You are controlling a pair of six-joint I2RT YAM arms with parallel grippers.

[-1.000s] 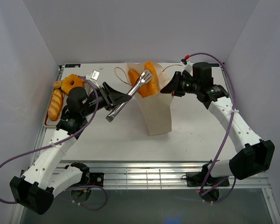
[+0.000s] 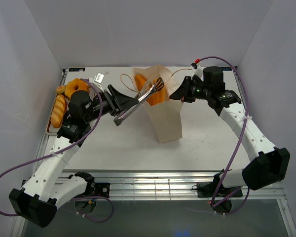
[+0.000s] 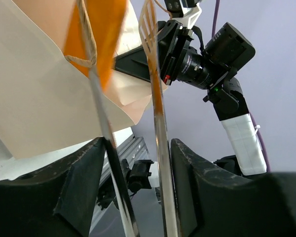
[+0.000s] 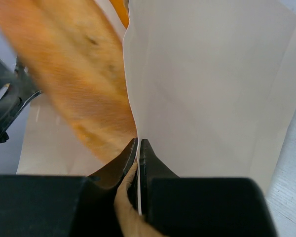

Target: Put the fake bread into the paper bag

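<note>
A standing paper bag [image 2: 167,123] holds orange loaves of fake bread [image 2: 141,81] in its mouth; the bread [image 4: 79,74] fills much of the right wrist view's left. My left gripper [image 2: 128,101], holding long metal tongs [image 3: 160,128], stands open at the bag's mouth, the tong tips over the bread with nothing clearly between them. My right gripper is shut on the paper bag's rim [image 4: 202,84] at the bag's right side.
A tray of more fake bread [image 2: 58,111] and a round loaf [image 2: 77,86] lie at the table's left, behind the left arm. The table's front middle [image 2: 118,153] is clear.
The tongs at the bag's mouth have parted, and the loaf beneath them sits lower in the bag. The right arm is nearly still.
</note>
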